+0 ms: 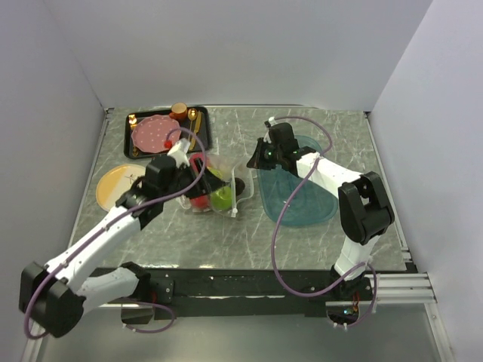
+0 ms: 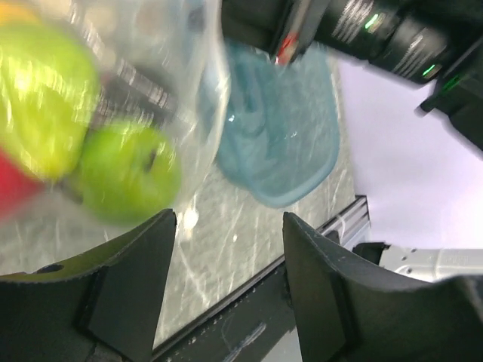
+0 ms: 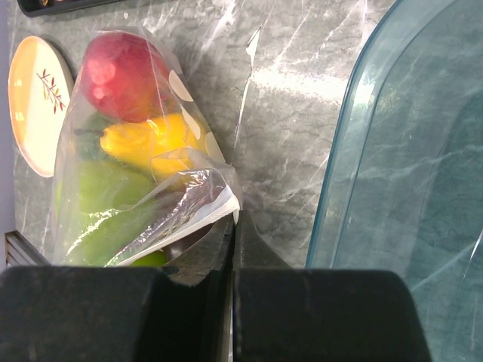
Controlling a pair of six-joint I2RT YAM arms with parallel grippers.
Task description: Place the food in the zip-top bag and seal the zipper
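Note:
The clear zip top bag (image 3: 173, 87) lies on the table with food inside: a red piece (image 3: 124, 75), a yellow pepper (image 3: 155, 143) and green pieces (image 3: 106, 192). A dark round piece (image 1: 239, 185) sits near its mouth. My right gripper is shut, with the corner of the bag's white-edged rim pinched at its tips. At the bag's near side in the top view hangs a white zipper slider (image 1: 234, 212). My left gripper is open and empty, above the bag; in the left wrist view a green piece (image 2: 128, 173) lies left of its fingers.
A translucent blue bin or lid (image 1: 302, 204) lies right of the bag, under the right arm. Behind the left arm are a black tray (image 1: 130, 143) with a pink plate (image 1: 156, 133), and a yellow plate (image 1: 113, 185). The front of the table is bare.

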